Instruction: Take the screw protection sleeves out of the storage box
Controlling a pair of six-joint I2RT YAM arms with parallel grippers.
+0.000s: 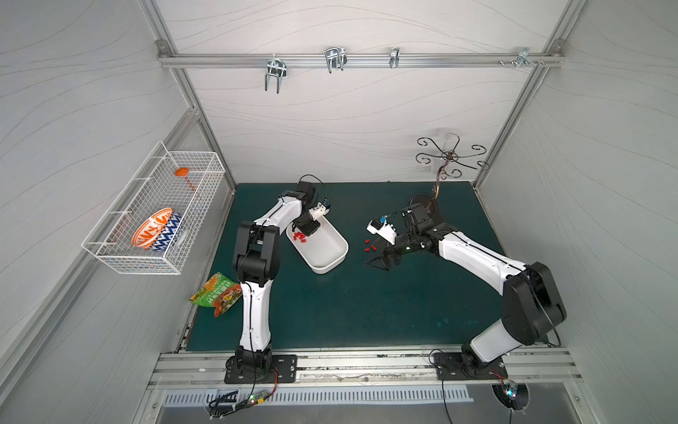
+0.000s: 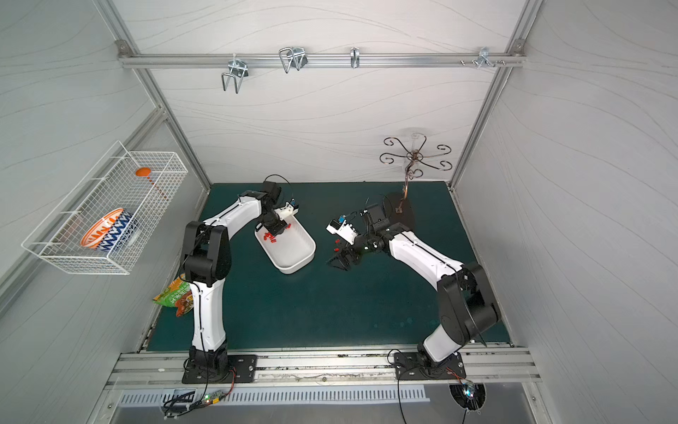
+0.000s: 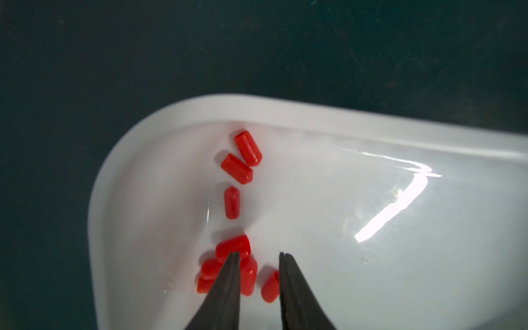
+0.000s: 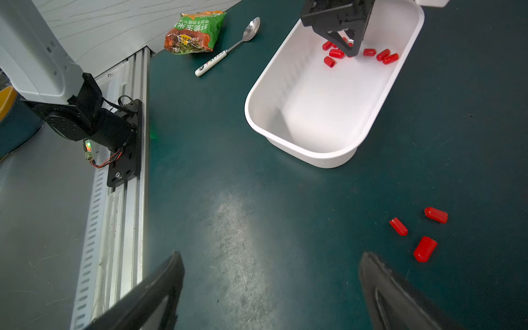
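Observation:
The white storage box [image 4: 324,110] stands on the table with several red sleeves [image 3: 232,202] lying loose at one end of its floor. My left gripper reaches into that end, its fingers a little apart. Two sleeves show in the gap, each partly behind one finger. More sleeves [image 3: 233,247] lie bunched beside the other finger. Outside the box, three red sleeves [image 4: 425,249] rest on the table. Near them my right gripper is wide open and empty.
A green snack bag [image 4: 195,33] and a spoon [image 4: 228,46] lie by the left table edge. The wire basket [image 1: 155,219] with bowls hangs on the left wall. At back right stands a scrolled metal rack [image 1: 450,155]. The front middle of the table is bare.

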